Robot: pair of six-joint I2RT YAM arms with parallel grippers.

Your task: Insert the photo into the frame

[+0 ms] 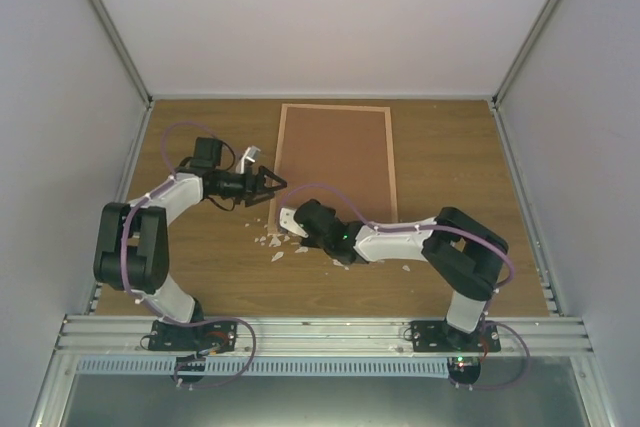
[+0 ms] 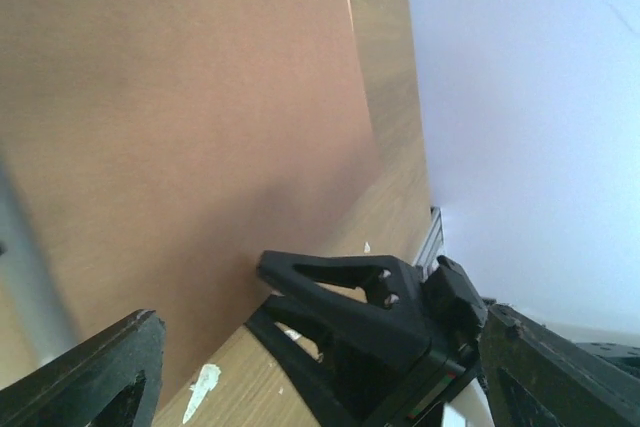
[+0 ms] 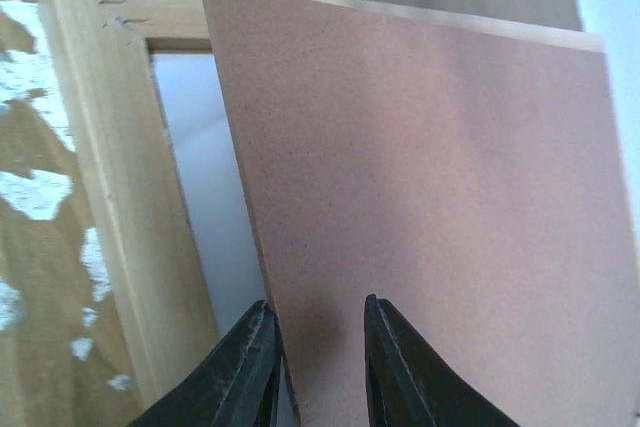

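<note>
A wooden frame with a brown board lies mid-table. In the right wrist view the board lies askew over the frame's near left corner, exposing a pale strip inside. My right gripper has its fingertips at that board edge, part open; whether it grips is hard to tell. My left gripper hovers at the frame's left side, fingers apart in the top view. In the left wrist view the right gripper appears low over the board's near edge.
Several white scraps are scattered along the table in front of the frame. Walls enclose the table at back and sides. The table at far left and right of the frame is clear.
</note>
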